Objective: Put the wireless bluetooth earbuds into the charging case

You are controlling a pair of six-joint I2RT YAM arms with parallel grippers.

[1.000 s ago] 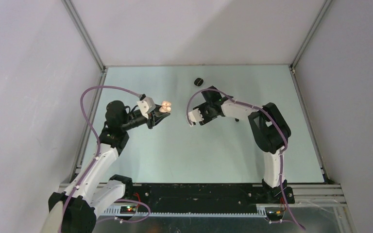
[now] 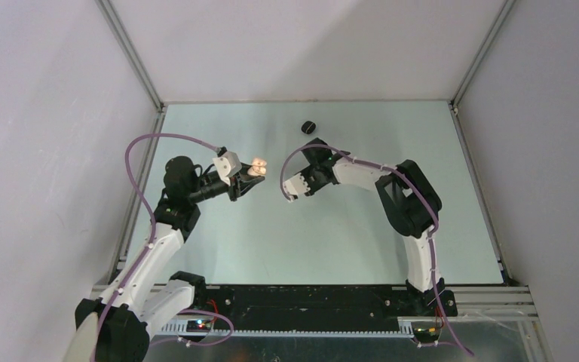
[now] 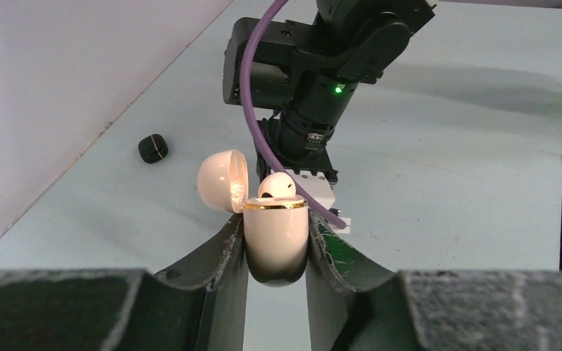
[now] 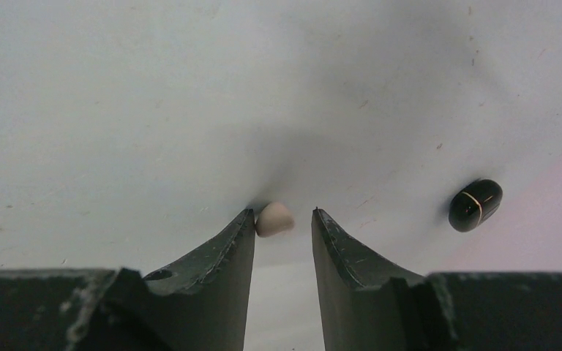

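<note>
The white charging case (image 3: 275, 241) is held upright in my left gripper (image 2: 250, 178), which is shut on it; its lid (image 3: 222, 181) stands open and an earbud (image 3: 276, 186) shows in the top. My right gripper is low over the table, part open, with a small pale earbud (image 4: 275, 220) between or just beyond its fingertips. Whether the fingertips touch it I cannot tell. In the top view that earbud is hidden by the right wrist.
A small black oval object (image 2: 308, 127) lies at the back middle of the table (image 2: 309, 241). The front middle and the back corners of the tabletop are clear. The walls enclose the back and sides.
My right arm has moved left and a little toward the table's front over the last second. The left arm with the case has stayed nearly still.
</note>
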